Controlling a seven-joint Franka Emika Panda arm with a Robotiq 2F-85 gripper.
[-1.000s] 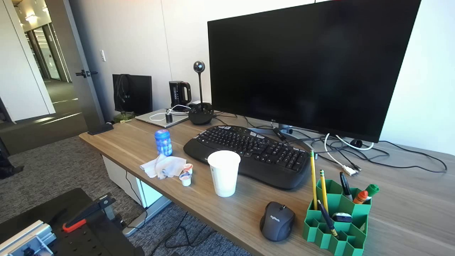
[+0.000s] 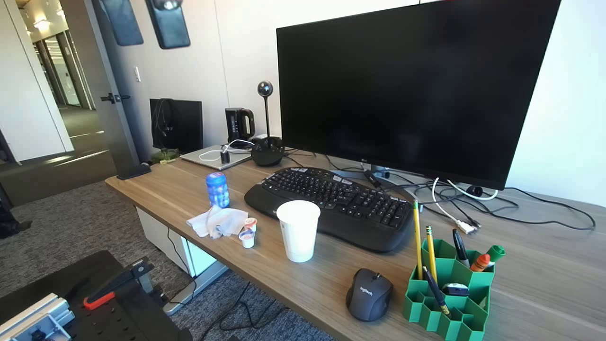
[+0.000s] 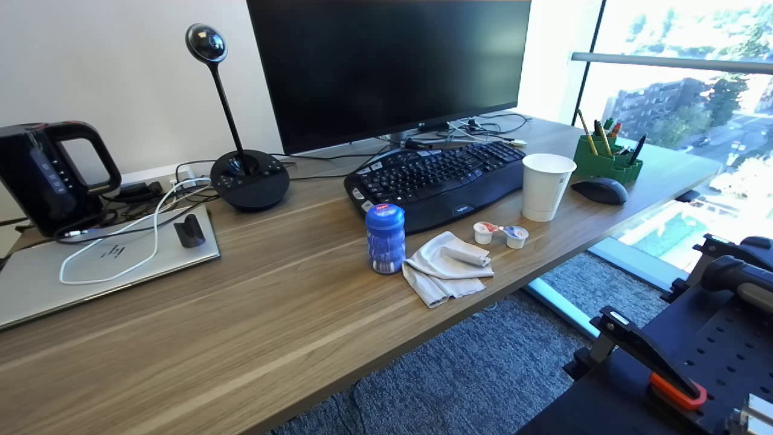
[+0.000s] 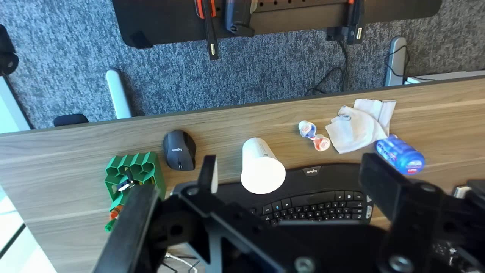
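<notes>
In the wrist view my gripper is open, its dark fingers wide apart over the desk with nothing held. Between them, below, a white paper cup (image 4: 263, 168) stands upright in front of the black keyboard (image 4: 313, 182). My gripper's two dark fingers (image 2: 168, 28) hang at the top left of exterior view 1, well above the desk. A crumpled white cloth (image 3: 449, 268) lies beside a blue bottle (image 3: 385, 239). Two small creamer cups (image 3: 516, 237) sit between cloth and paper cup.
A mouse (image 2: 369, 294) and a green pen holder (image 2: 449, 284) with pencils and markers stand near the cup. The monitor (image 2: 409, 91) rises behind the keyboard. A laptop (image 3: 109, 254), kettle (image 3: 54, 174) and webcam stand (image 3: 250, 181) occupy the far end; the desk before them is clear.
My gripper's two dark fingers have come into exterior view 1 at the top left. The objects on the desk have not moved.
</notes>
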